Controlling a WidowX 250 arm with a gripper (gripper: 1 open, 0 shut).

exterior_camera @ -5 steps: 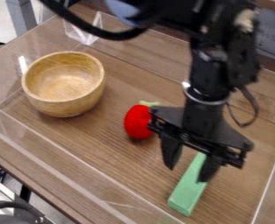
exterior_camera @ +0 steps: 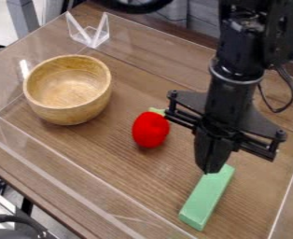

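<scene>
My black gripper (exterior_camera: 213, 163) hangs from the arm at right of centre, shut, with nothing seen between its fingers, its tip just above the upper end of a green rectangular block (exterior_camera: 206, 201) lying on the wooden table. A red object (exterior_camera: 150, 130) with a small green bit behind it lies left of the gripper. A tan wooden bowl (exterior_camera: 45, 99) stands further left.
A clear V-shaped holder (exterior_camera: 91, 30) stands at the back left. A cable loops at the right of the arm. The table's front left and middle back are largely clear.
The gripper has moved up and slightly right, away from the green block, uncovering more of its upper end. The red object and bowl are unmoved.
</scene>
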